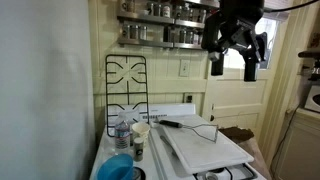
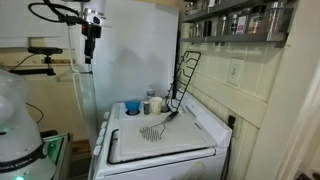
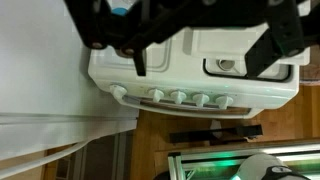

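My gripper [image 1: 233, 70] hangs high above the stove's front side, pointing down, its fingers wide apart and empty. In the wrist view its two dark fingers [image 3: 140, 62] frame the stove front. A white board [image 2: 140, 144] covers much of the stovetop. On it lies a utensil with a black handle [image 1: 171, 124] and a wire-like head [image 2: 152, 132]. A blue bowl [image 1: 115, 168] sits at the stove's left side, near a pale mug [image 1: 141, 130], a clear glass container [image 1: 122, 136] and a small jar [image 1: 138, 148].
A black wire rack [image 1: 126, 88] leans upright behind the stove. Wall shelves [image 2: 240, 22] hold several spice jars. Knobs [image 3: 179, 97] and a handle line the stove front; an exposed burner [image 3: 226, 64] shows beside the board. The air around my gripper looks clear.
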